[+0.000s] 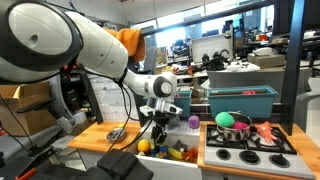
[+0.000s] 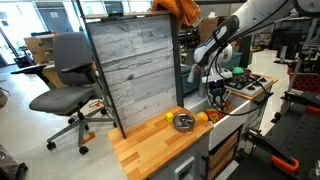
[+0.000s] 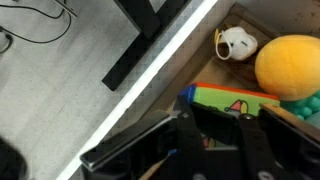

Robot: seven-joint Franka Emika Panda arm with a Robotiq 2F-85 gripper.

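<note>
In the wrist view, my gripper is over an open drawer [image 3: 185,82], with its dark fingers low in the picture. Just beyond the fingertips is a small box [image 3: 232,98], blue along its edge with a green and red face. The fingers cover part of it, and no firm hold on it shows. Beside the box lie an orange-yellow round toy [image 3: 288,66] and a small white toy [image 3: 236,43]. From the front, the white arm [image 1: 165,86] reaches down to the drawer, its gripper low among the toys.
The stove [image 1: 255,155] carries a silver metal pot with a green and a pink ball in it at the right. A metal pan [image 2: 184,122] sits on the wooden counter [image 2: 150,150] at the other side. Teal bins [image 1: 242,104] stand behind. Grey floor lies in front of the drawer.
</note>
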